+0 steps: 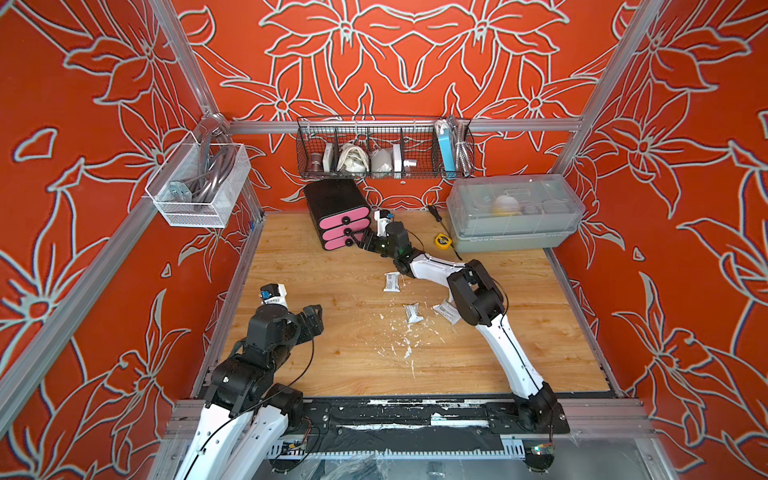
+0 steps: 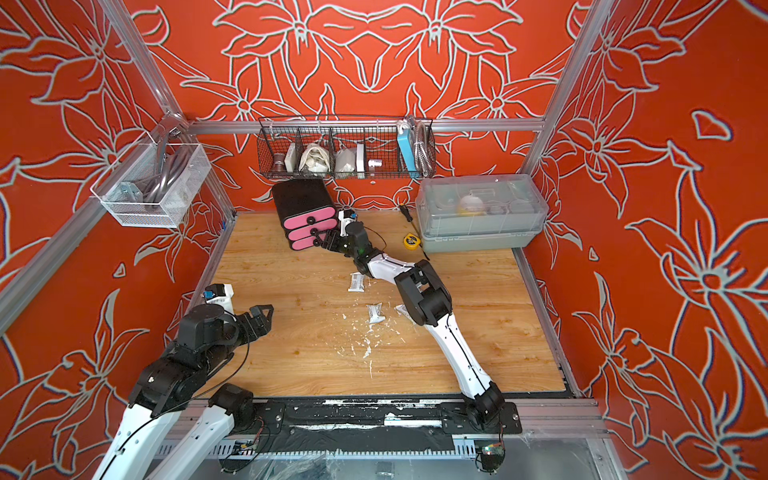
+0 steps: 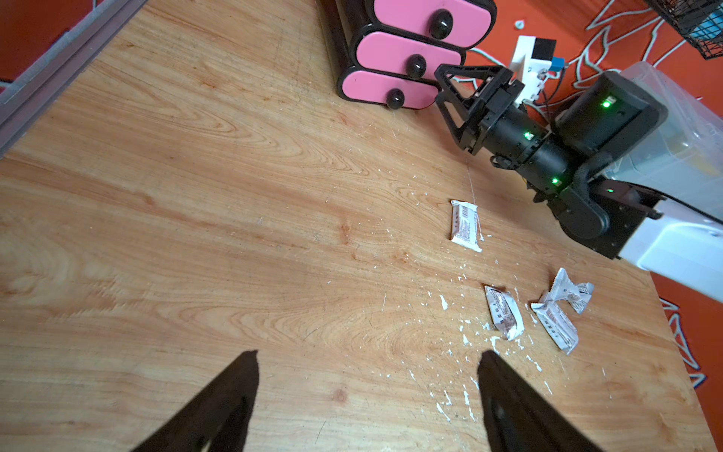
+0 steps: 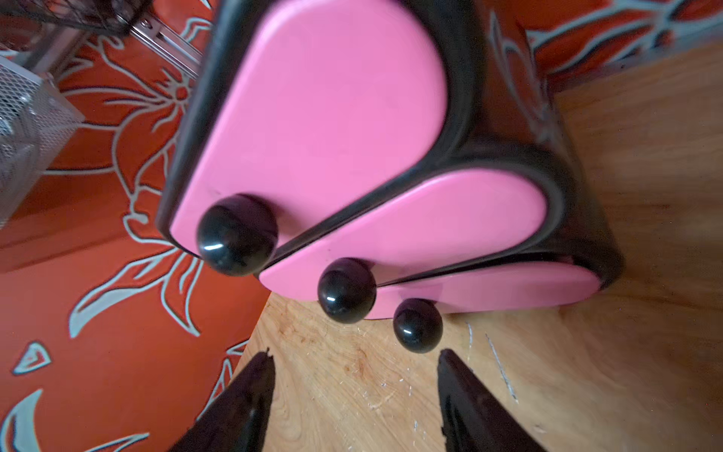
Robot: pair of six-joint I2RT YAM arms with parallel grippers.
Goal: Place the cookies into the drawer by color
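Note:
The black cabinet point(image 1: 332, 194) at the back holds three stacked pink drawers, all closed; in the right wrist view the top drawer point(image 4: 331, 98), middle drawer point(image 4: 452, 214) and bottom drawer point(image 4: 512, 286) each carry a round black knob. Just in front of these knobs my right gripper is open, its fingers empty. White-wrapped cookies lie on the table: one packet point(image 3: 464, 224) nearest the cabinet, another point(image 3: 504, 311) nearer the front, and two touching packets point(image 3: 557, 325) to its right. At the front left, my left gripper hangs open and empty above bare wood.
A lidded translucent bin point(image 1: 516, 212) stands at the back right. Beside it are a yellow tape measure point(image 1: 443, 241) and a dark screwdriver point(image 1: 434, 213). White flakes litter the table near the packets. The left half of the table point(image 1: 320, 280) is clear in front of the cabinet.

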